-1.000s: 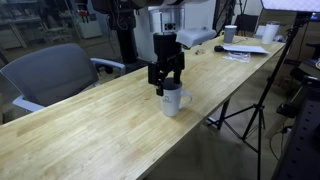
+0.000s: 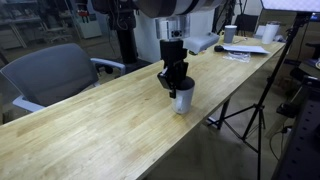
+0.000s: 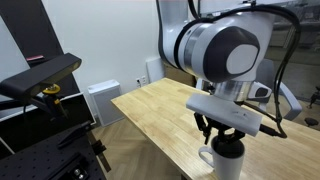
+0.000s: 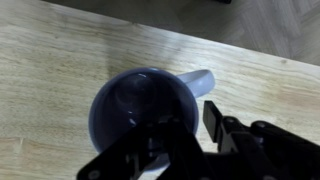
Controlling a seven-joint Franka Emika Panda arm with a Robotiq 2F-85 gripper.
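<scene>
The mug [image 2: 183, 99], pale outside with a dark inside, is at the table's near edge in exterior view 1. My gripper [image 2: 177, 80] is down at its rim, pointing downward. In the wrist view the mug [image 4: 120, 108] opens toward the camera, its handle [image 4: 197, 82] at the upper right. One dark finger [image 4: 165, 145] reaches over the opening; the other finger [image 4: 238, 140] lies outside the rim, near the handle. Whether both touch the wall cannot be made out. Exterior view 2 has the mug [image 3: 230, 162] below the gripper, handle to the left; its base is cut off.
The wooden table [image 2: 90, 125] is clear to the left of the mug. A grey chair [image 2: 60, 80] stands behind it. Farther along are papers [image 2: 245, 48] and another cup [image 2: 230, 34]. A tripod [image 2: 262, 105] stands off the near edge.
The mug has shifted right in exterior view 1 and its handle no longer shows clearly at its right side. The gripper has moved slightly right along with it.
</scene>
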